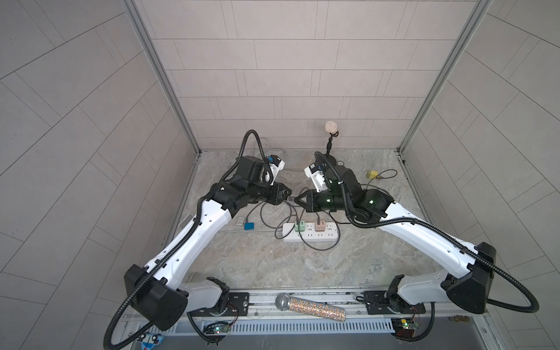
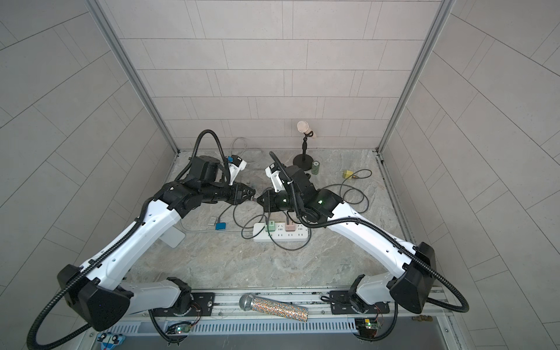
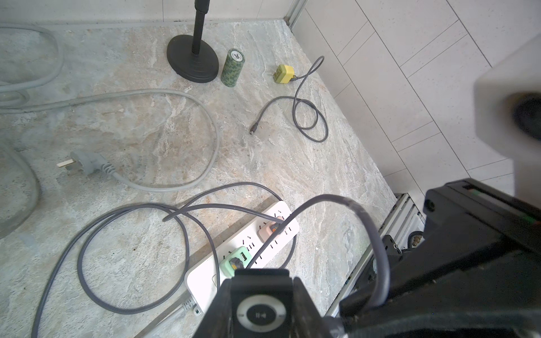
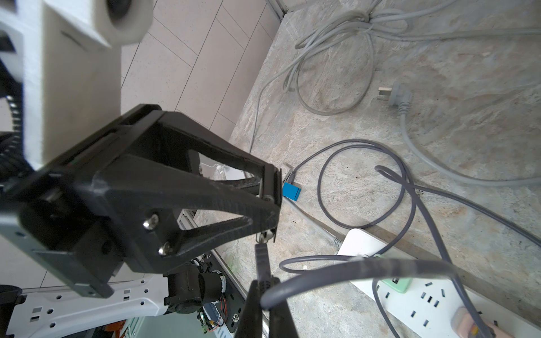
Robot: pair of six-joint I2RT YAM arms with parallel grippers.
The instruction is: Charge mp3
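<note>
The black mp3 player is held in my left gripper; edge-on in the right wrist view, it faces the left wrist camera. My right gripper is shut on the plug end of a dark charging cable [image 4: 262,262], whose tip is at the player's lower edge; whether it is inserted, I cannot tell. Both grippers meet above the white power strip [image 1: 309,236], which carries a green charger [image 3: 236,260] and a pink charger [image 3: 269,229].
A blue charger [image 1: 248,225] lies left of the strip. Grey cables [image 3: 146,186] loop behind it. At the back stand a black stand [image 3: 191,59] and green cylinder [image 3: 232,70]; a yellow charger [image 3: 284,73] lies at the back right. The front counter is fairly clear.
</note>
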